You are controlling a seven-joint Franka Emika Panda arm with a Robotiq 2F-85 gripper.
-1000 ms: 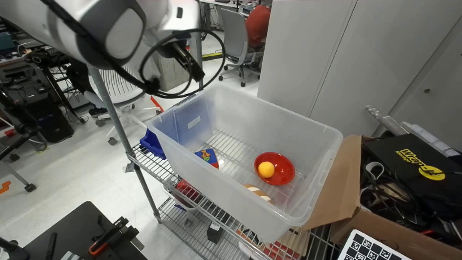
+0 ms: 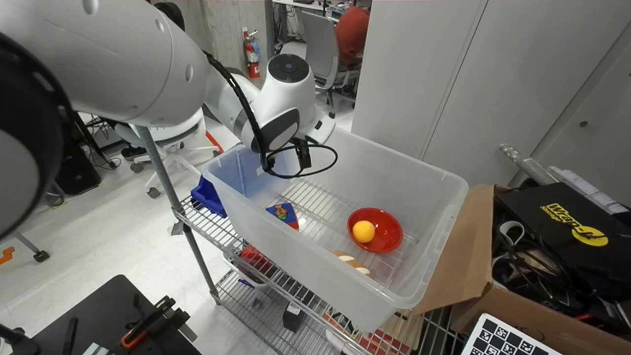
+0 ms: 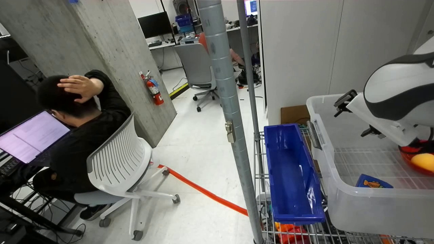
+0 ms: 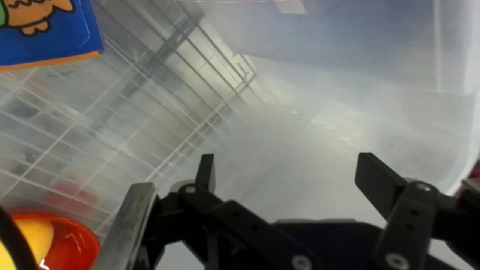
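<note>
My gripper is open, its two dark fingers wide apart with nothing between them. In the second exterior view the gripper (image 3: 353, 118) hangs at the far-left upper part of a clear plastic bin (image 3: 390, 191). Inside the bin (image 2: 414, 284) lie a red bowl (image 2: 387, 242) with an orange-yellow ball (image 2: 363, 231) in it, a blue packet with a cartoon figure (image 2: 281, 213), and a brown-and-white bread-like item (image 2: 353, 263) partly hidden by the wall. The wrist view has the blue packet (image 4: 54, 40) at upper left and the red bowl (image 4: 76, 247) at lower left.
A blue tray (image 3: 293, 175), empty, sits on the wire shelf beside the bin. An open cardboard box (image 2: 461, 254) stands close against its other side. A grey post (image 3: 225, 101) rises near the tray. A person (image 3: 73, 134) sits away to the left.
My arm has swung right and lowered from beyond the bin's far left corner, bringing the gripper inside the bin's outline. The objects in the bin have stayed put.
</note>
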